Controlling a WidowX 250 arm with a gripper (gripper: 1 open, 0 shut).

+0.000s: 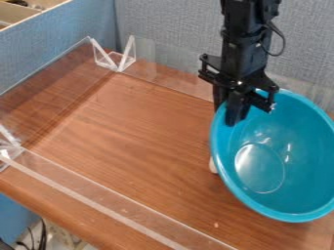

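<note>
A turquoise plastic bowl (269, 166) fills the right side of the view, tilted so its inside faces the camera. My black gripper (237, 105) reaches down from the top right and is shut on the bowl's upper left rim. The fingertips are partly hard to make out against the rim. A small pale object peeks out behind the bowl's left edge, mostly hidden.
The wooden table (124, 146) is clear on the left and middle, with transparent plastic edging and white brackets (112, 57) at its borders. Grey padded walls stand at the back, a wooden box at top left. Cables hang at the lower left.
</note>
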